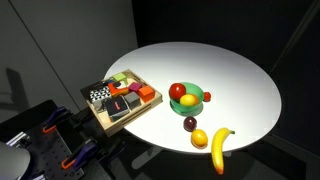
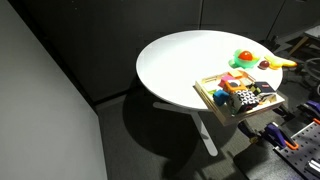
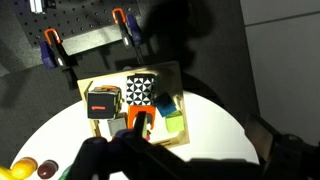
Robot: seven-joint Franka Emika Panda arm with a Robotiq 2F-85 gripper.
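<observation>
In the wrist view, the dark fingers [image 3: 128, 158] of my gripper stand wide apart at the bottom, with nothing between them. A wooden tray [image 1: 120, 124] of blocks sits at the near left of the table, and one finger covers part of it in the wrist view. It holds a checkered block [image 3: 140, 90], a black block [image 3: 103, 103], a blue block [image 3: 165, 104] and an orange block [image 1: 148, 92], among others. A green bowl [image 1: 187, 107] holds a red fruit [image 1: 177, 90] and a yellow-orange one [image 1: 189, 100].
Right of the tray in exterior view 1, a dark purple fruit [image 1: 190, 124], an orange [image 1: 199, 138] and a banana [image 1: 219, 150] lie near the rim of the round white table [image 1: 235, 75]. Its far half is bare. Orange-handled clamps [image 3: 127, 28] are beside the tray.
</observation>
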